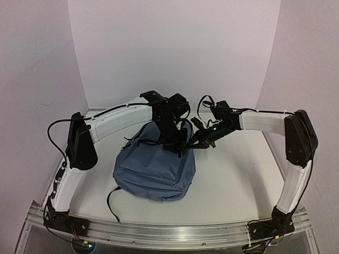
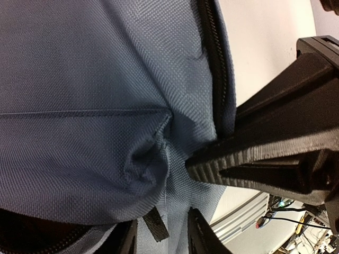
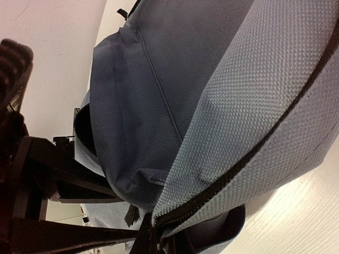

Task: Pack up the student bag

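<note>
The blue-grey student bag (image 1: 151,169) lies on the table. My left gripper (image 1: 180,152) is over its upper right part; in the left wrist view its two fingertips stand apart, so it is open. A black zipper pull (image 2: 156,225) shows in the gap between them, against the bag's fabric. From the right, my right gripper (image 1: 192,145) reaches the bag's side edge. Its fingertips (image 3: 142,241) are at the bottom of the right wrist view, closed on the zippered edge (image 3: 228,182) of the bag. An opening (image 2: 39,233) shows dark at the lower left of the left wrist view.
A loose black strap (image 1: 109,203) trails from the bag's lower left toward the table's front rail (image 1: 169,232). Bare table (image 1: 233,185) lies to the right of the bag. No other loose items are visible on the table. Both grippers are close together.
</note>
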